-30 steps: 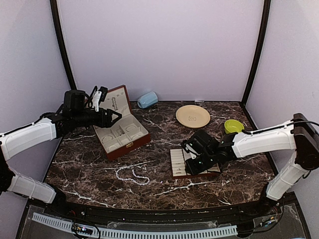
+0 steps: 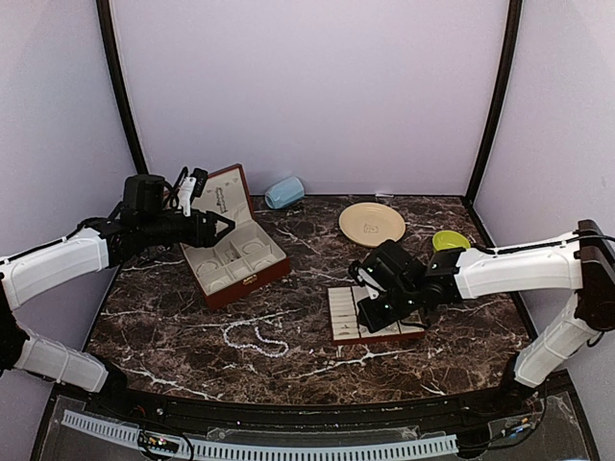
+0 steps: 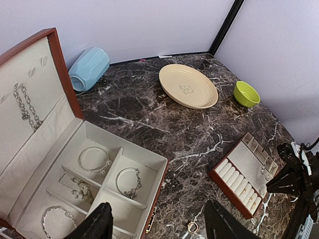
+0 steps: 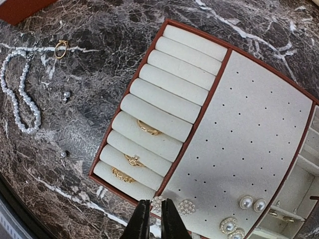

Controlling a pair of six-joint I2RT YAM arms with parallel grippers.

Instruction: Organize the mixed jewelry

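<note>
In the right wrist view, my right gripper is low over the jewelry tray (image 4: 224, 139), its fingers (image 4: 142, 219) slightly apart. A crystal earring (image 4: 158, 203) shows between the tips; whether they grip it cannot be told. Beside it is a similar earring (image 4: 186, 207) on the white board. Pearl earrings (image 4: 246, 202) and flower earrings (image 4: 229, 225) sit further right, and several gold rings (image 4: 148, 128) rest in the ring rolls. Open and empty, my left gripper hangs by the jewelry box (image 3: 158, 162), where bracelets (image 3: 128, 182) and a lid-hung necklace (image 3: 27, 107) show.
Loose on the marble lie a pearl necklace (image 2: 255, 339), a gold ring (image 4: 61, 49) and two small studs (image 4: 66, 95). A blue cup (image 2: 284, 192), a beige plate (image 2: 372, 225) and a green bowl (image 2: 450, 240) stand at the back. The front table edge is clear.
My right gripper has shifted slightly over the tray, its wrist a little to the right and higher. The left arm and the loose jewelry look unchanged.
</note>
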